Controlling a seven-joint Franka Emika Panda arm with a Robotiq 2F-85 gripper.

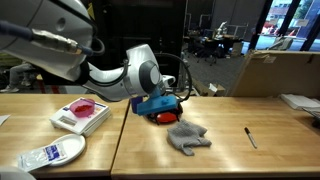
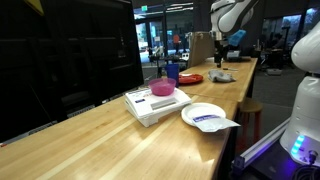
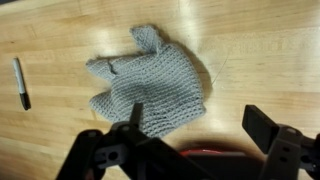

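A crumpled grey knitted cloth [image 3: 165,90] lies on the wooden table, partly under my left finger in the wrist view. My gripper hangs above the table with its fingers wide apart and nothing held between them. At the bottom of the wrist view shows the rim of a red plate [image 3: 212,152]. In exterior view 1 the arm partly hides that plate [image 1: 167,118], while the cloth [image 1: 188,138] lies in front of it, uncovered. A dark marker [image 1: 250,138] rests to the right of the cloth, also visible as a marker [image 3: 20,83] at the wrist view's left edge.
A pink bowl [image 2: 163,87] sits on a white box [image 2: 158,106]. Beside it is a white plate [image 2: 203,112] with a packet on it. A blue cup [image 2: 173,71] stands near the red plate. The table around the marker is clear.
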